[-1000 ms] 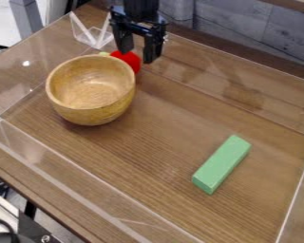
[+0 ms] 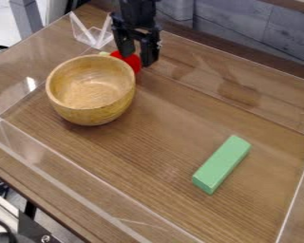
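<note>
My gripper (image 2: 134,40), dark and at the top centre of the camera view, stands open just above a red object (image 2: 132,61) that sits behind a wooden bowl (image 2: 88,104). The bowl hides part of the red object, and I cannot tell whether my fingers touch it.
A green block (image 2: 220,164) lies at the lower right of the wooden table (image 2: 161,180). A clear plastic item (image 2: 91,30) is at the upper left. The middle and right of the table are clear except for the green block.
My gripper has shifted slightly over the last second, staying near the red object. The bowl and green block look unmoved.
</note>
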